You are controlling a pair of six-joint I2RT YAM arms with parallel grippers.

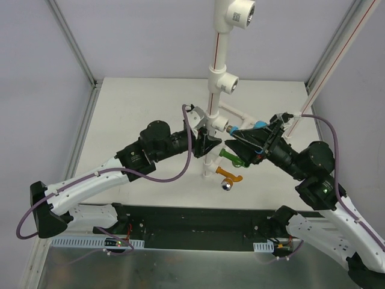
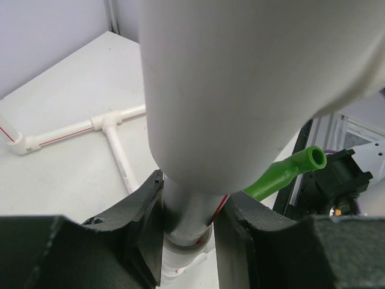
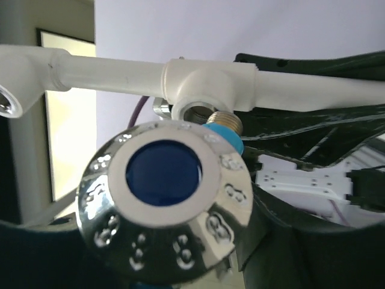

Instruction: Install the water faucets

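A blue faucet [image 1: 260,124] with a round chrome knob [image 3: 165,192] sits in my right gripper [image 1: 239,138]; the knob hides most of the grip. Its brass threaded end [image 3: 228,120] is close to the open socket [image 3: 198,113] of a white tee, off to one side in the right wrist view. Some thread shows outside the socket from the top. My left gripper has its fingers on both sides of the white upright pipe [image 2: 186,208], seemingly pressed against it, just below a large white fitting [image 2: 216,84].
Below the socket, a green faucet [image 1: 230,157] and an orange faucet [image 1: 228,174] with a chrome end stick out from the pipe. More white sockets [image 1: 227,82] sit higher up. A bare white board [image 1: 138,120] lies behind on the left.
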